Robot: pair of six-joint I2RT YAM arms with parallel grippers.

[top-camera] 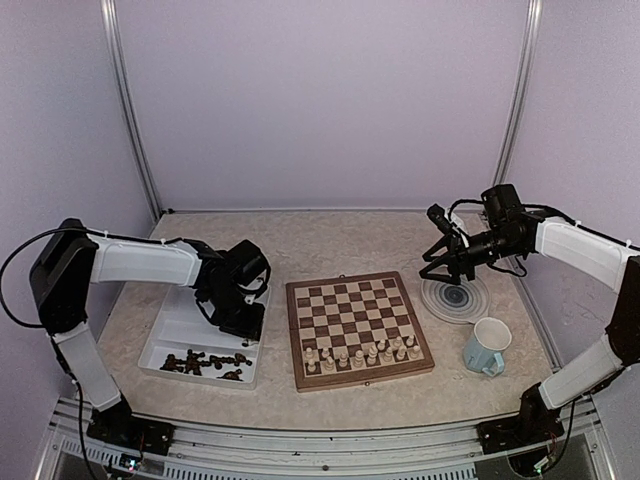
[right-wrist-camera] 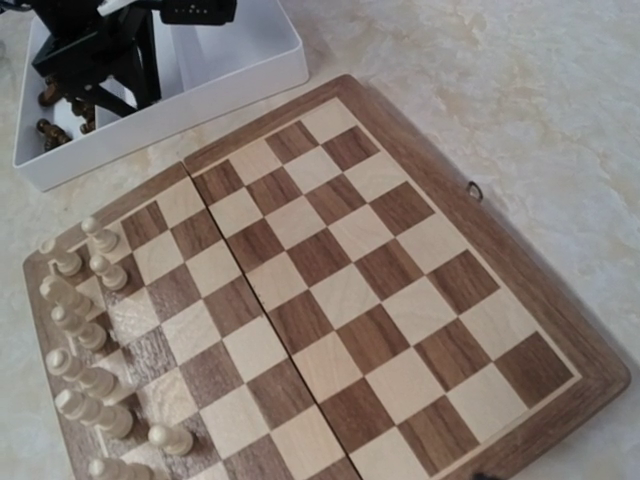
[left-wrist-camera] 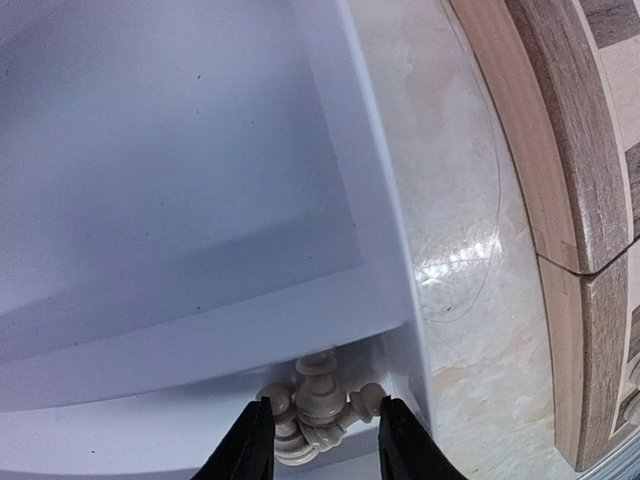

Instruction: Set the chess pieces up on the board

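A wooden chessboard [top-camera: 350,320] lies mid-table; white pieces [right-wrist-camera: 112,272] stand along its near side. In the white tray [top-camera: 160,352] left of it, dark pieces [top-camera: 197,362] lie. My left gripper hangs over the tray's right part, fingers apart above a compartment holding several white pieces [left-wrist-camera: 320,400]; none is clearly held. My right gripper [top-camera: 440,262] stands open in the air right of the board, at its far end.
A round grey coaster [top-camera: 452,304] lies under the right gripper. A light blue mug [top-camera: 485,350] stands at the near right. The table behind the board is clear.
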